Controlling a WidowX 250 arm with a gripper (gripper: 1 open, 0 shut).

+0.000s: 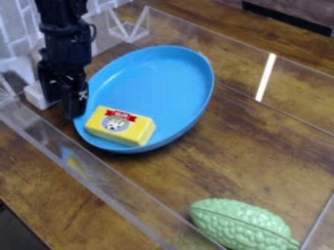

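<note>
My black gripper (65,90) is at the upper left, low against the left side of a round blue plate (163,78); its fingers are dark and hard to make out, so their opening is unclear. A yellow box (120,125) with a red label lies on the lower part of the plate. The plate's back right side appears raised.
A green lumpy object (241,223) lies at the bottom right. A white block (37,90) sits behind the gripper by the wall. Clear panels border the wooden surface (235,156), which is largely free at the right.
</note>
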